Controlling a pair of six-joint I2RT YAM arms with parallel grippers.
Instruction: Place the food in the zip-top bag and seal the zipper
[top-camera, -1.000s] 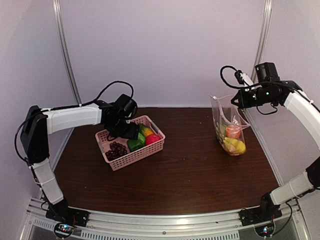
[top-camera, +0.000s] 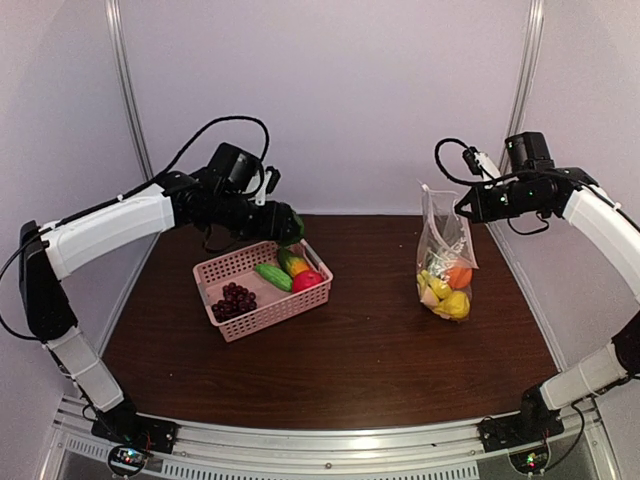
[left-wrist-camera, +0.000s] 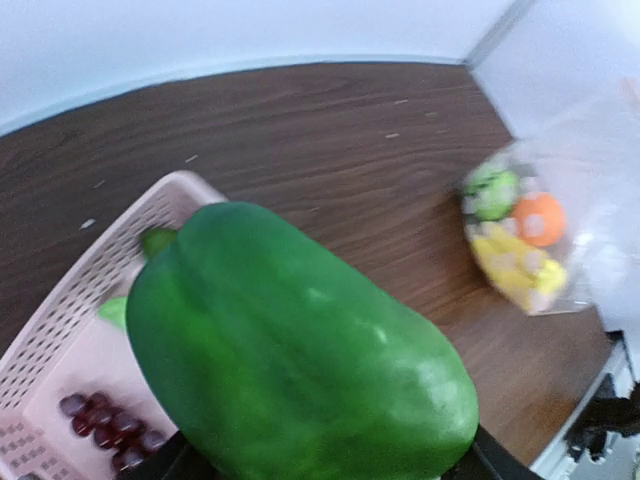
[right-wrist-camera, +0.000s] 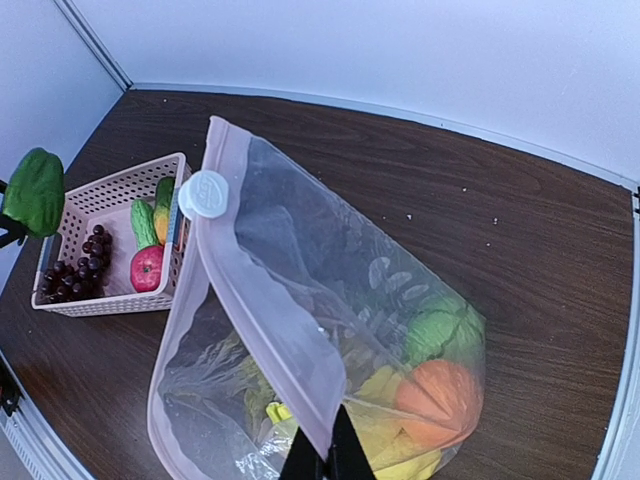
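A green bell pepper (left-wrist-camera: 300, 350) fills much of the left wrist view, gripped by my left gripper (top-camera: 285, 225), which is raised over the back of the pink basket. The right wrist view shows the same pepper (right-wrist-camera: 36, 192) in the air beside the basket. My right gripper is shut on the rim of the clear zip top bag (right-wrist-camera: 225, 250), whose mouth gapes open and whose white slider (right-wrist-camera: 204, 194) sits near the far end of the zipper. Inside the bag lie an orange (right-wrist-camera: 438, 402), a green round item (right-wrist-camera: 443, 330) and yellow pieces (top-camera: 455, 303).
In the pink basket (top-camera: 270, 327) are dark grapes (top-camera: 235, 300), a cucumber (top-camera: 273, 276), a red fruit (top-camera: 306, 281) and another long green-and-orange item (top-camera: 295, 263). Bare dark table (top-camera: 365, 340) lies between basket and bag.
My left gripper has gone down into the basket and come up with the pepper, moving right. The bag, held on the right, has shifted slightly left and turned.
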